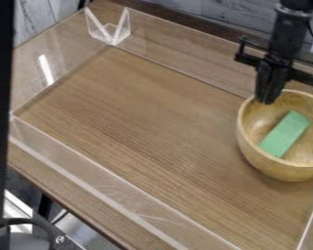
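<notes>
My black gripper (269, 80) is at the upper right, its fingertips low at the back-left rim of a round tan bowl (261, 153); it looks shut, and I see nothing between its fingers. A green rectangular block (285, 135) lies tilted diagonally inside the bowl, on the side toward the front of my gripper.
The wooden tray floor (133, 127) is clear across the middle and left. Clear plastic walls (120, 195) edge it, with a small clear bracket (109, 29) at the back left. Dark equipment stands beyond the left edge.
</notes>
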